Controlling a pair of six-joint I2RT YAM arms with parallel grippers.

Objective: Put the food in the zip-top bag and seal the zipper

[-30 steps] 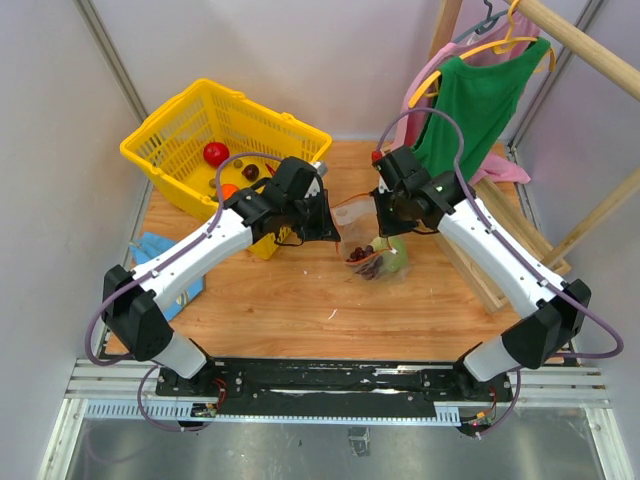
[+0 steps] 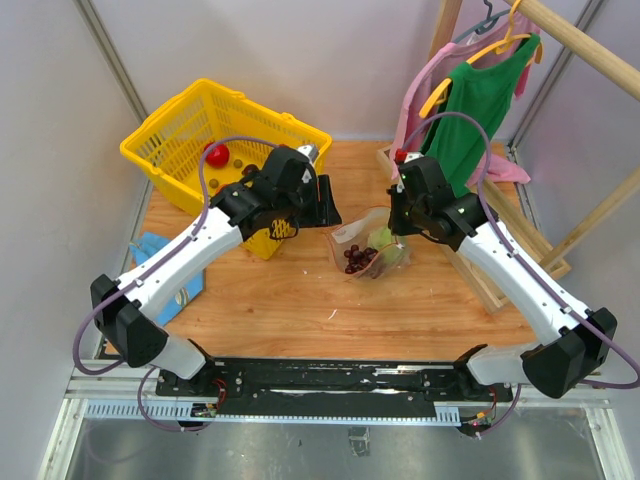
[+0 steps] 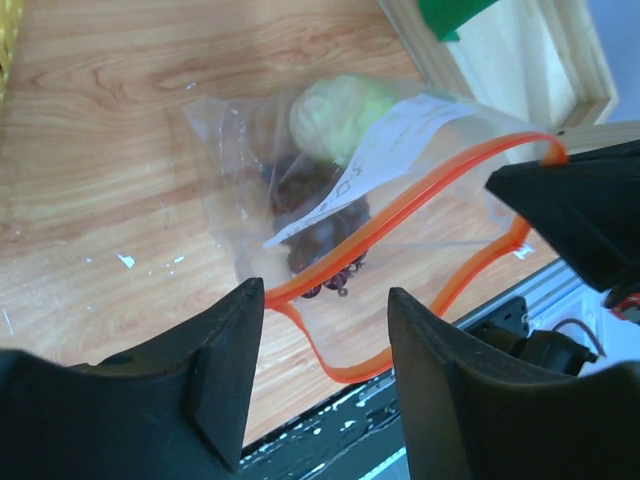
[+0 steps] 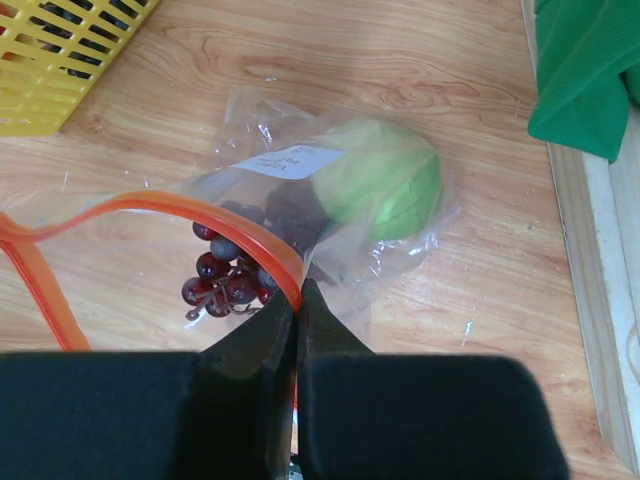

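A clear zip bag with an orange zipper rim hangs over the table, its mouth gaping. Inside it lie dark red grapes and a pale green round vegetable. My right gripper is shut on the orange rim at one end of the mouth. At the opposite corner my left gripper stands open, its fingers on either side of the rim's near corner and apart from it. From above, the left gripper is at the bag's left and the right one at its right.
A yellow basket with a red tomato and other food stands at the back left. Behind the right arm is a wooden rack with a green top. A blue cloth lies at left; the front table is clear.
The left fingers have parted and come free of the bag's rim. The bag's mouth was stretched between both grippers a second ago and now sags. The right arm moved right.
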